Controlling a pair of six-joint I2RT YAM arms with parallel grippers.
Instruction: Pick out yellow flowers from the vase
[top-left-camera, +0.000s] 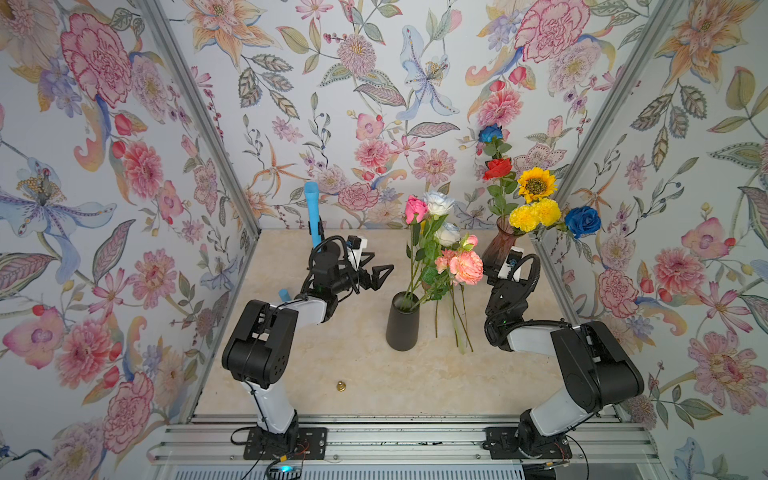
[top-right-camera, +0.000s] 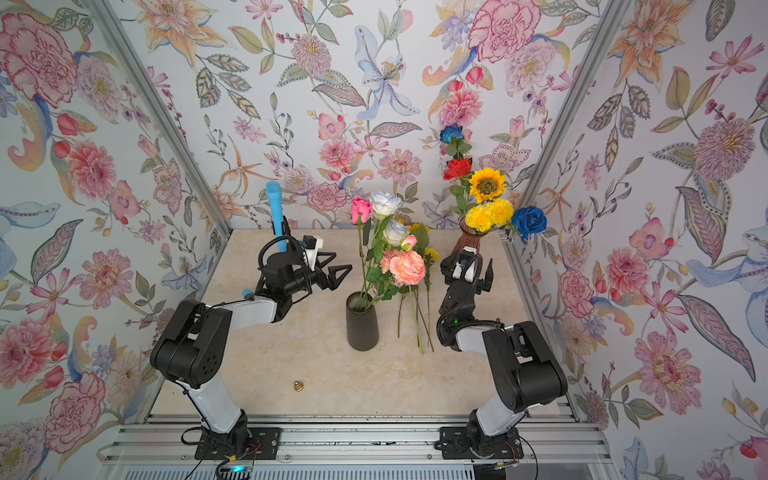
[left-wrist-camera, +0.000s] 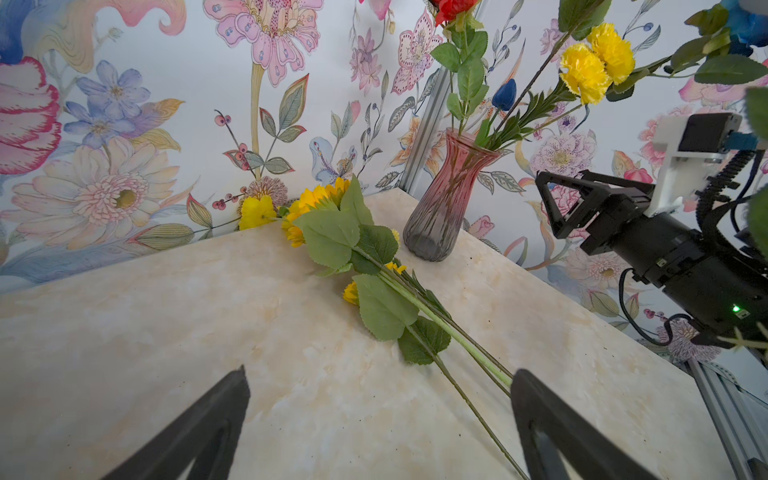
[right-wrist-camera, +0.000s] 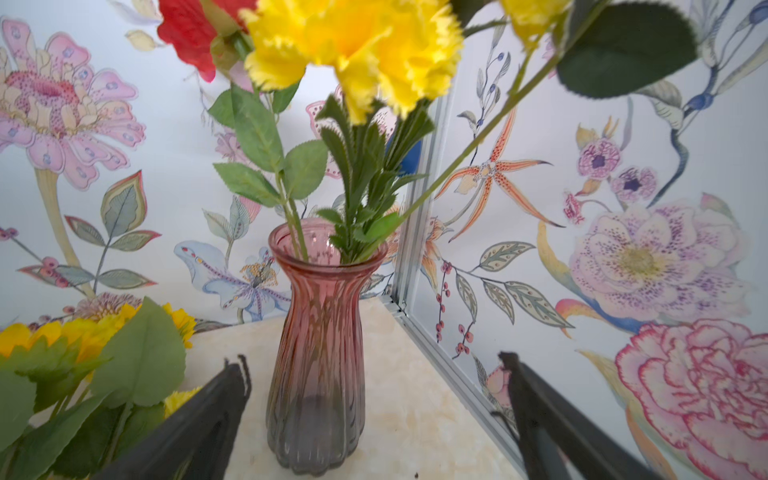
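Observation:
A reddish ribbed glass vase (right-wrist-camera: 320, 344) stands in the back right corner. Yellow carnations (top-left-camera: 536, 214) and a yellow sunflower (top-left-camera: 537, 184) rise from it beside a red rose (top-left-camera: 497, 168) and blue roses (top-left-camera: 582, 221). My right gripper (top-right-camera: 472, 268) is open in front of this vase; in its wrist view the glass shows between the fingers, untouched. Over on the left, my left gripper (top-left-camera: 385, 270) stands open and empty. Yellow sunflowers (left-wrist-camera: 320, 200) with green stems lie on the table between the two vases.
A dark grey vase (top-left-camera: 402, 326) with pink and white flowers (top-left-camera: 448, 240) stands at table centre, between the arms. A light blue object (top-left-camera: 312, 209) is behind the left arm. A small brass piece (top-left-camera: 341, 385) lies near the front, with bare tabletop around it.

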